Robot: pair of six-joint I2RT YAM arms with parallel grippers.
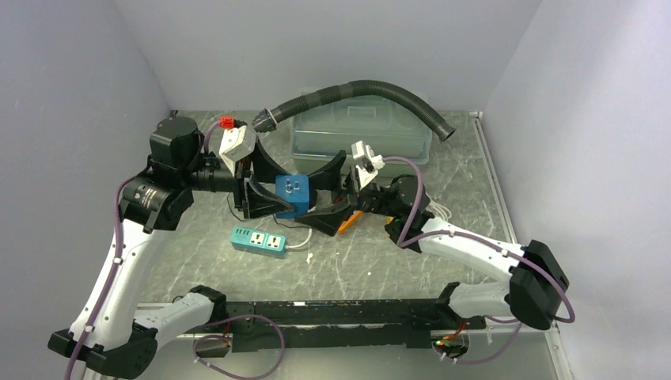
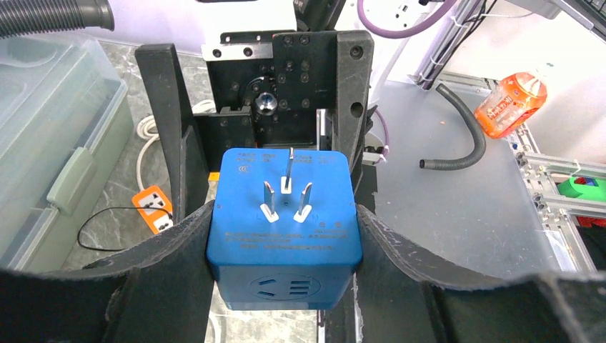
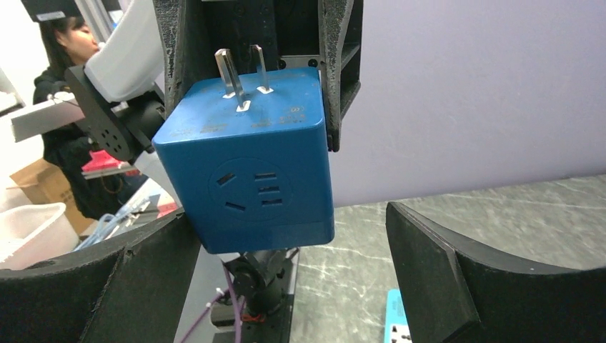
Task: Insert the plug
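Observation:
My left gripper (image 1: pixel 288 192) is shut on a blue cube-shaped plug adapter (image 1: pixel 292 195), held above the table with its metal prongs facing up. In the left wrist view the adapter (image 2: pixel 286 236) sits between both fingers, three prongs bare and socket slots on its near side. My right gripper (image 1: pixel 309 199) stands open, its fingers reaching around the adapter's right side. The right wrist view shows the adapter (image 3: pixel 243 171) closer to one right finger, with a clear gap to the other finger (image 3: pixel 421 250). A teal power strip (image 1: pixel 259 241) lies on the table below.
An orange power strip (image 2: pixel 152 209) lies beneath the right gripper, with white cable (image 2: pixel 148 128) nearby. A translucent lidded box (image 1: pixel 360 134) stands at the back, a black corrugated hose (image 1: pixel 356 89) over it. The table's front right (image 1: pixel 380 269) is clear.

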